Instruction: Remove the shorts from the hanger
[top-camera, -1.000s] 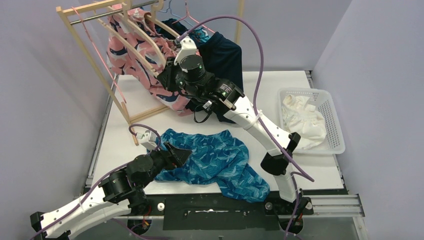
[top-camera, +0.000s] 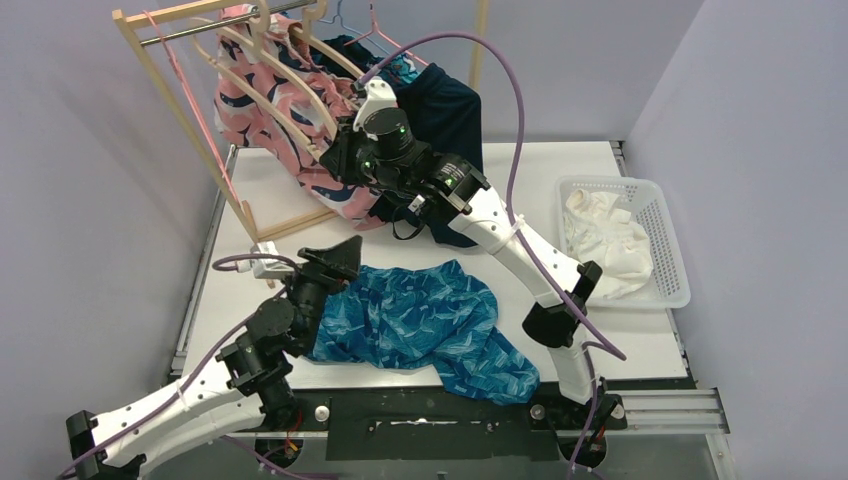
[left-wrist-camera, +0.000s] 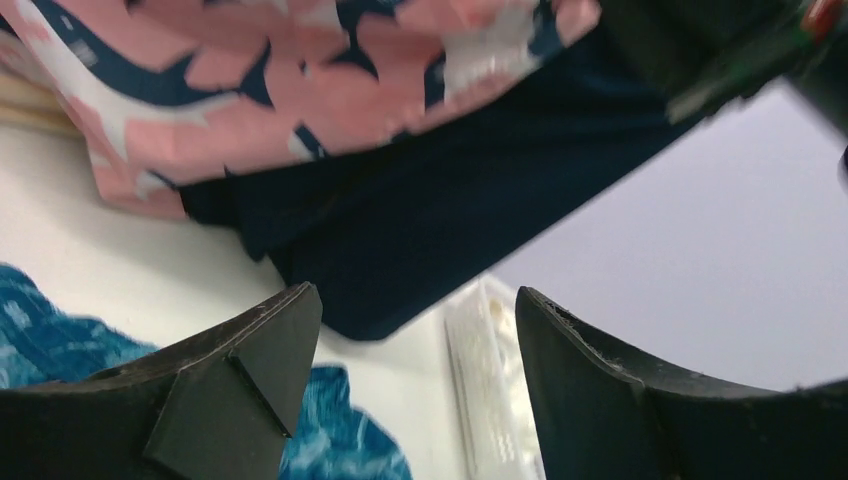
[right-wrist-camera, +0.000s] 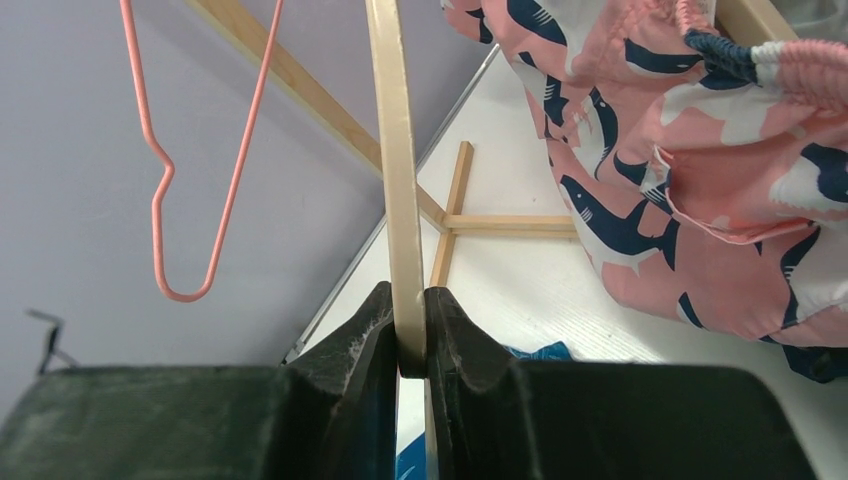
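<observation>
In the right wrist view my right gripper is shut on the lower end of a bare wooden hanger (right-wrist-camera: 397, 150). Behind it hang pink shorts (right-wrist-camera: 690, 180) with a shark pattern; their upper end on the rack is partly covered in the top view. Blue patterned shorts (top-camera: 415, 315) lie spread and crumpled on the table, partly under my left arm. My left gripper stands open above the table's left part, nothing between its fingers, with the pink cloth (left-wrist-camera: 300, 90) ahead of it.
A wooden rack (top-camera: 185, 105) with several hangers fills the back left. Dark trousers (top-camera: 440, 125) hang beside the pink shorts, and a thin pink hanger (right-wrist-camera: 160, 180) dangles nearby. At the right, a white basket (top-camera: 672, 240) holds cream cloth (top-camera: 605, 240).
My left gripper has lifted off from over the blue shorts and turned toward the rack. The right gripper stays almost in place on the hanger.
</observation>
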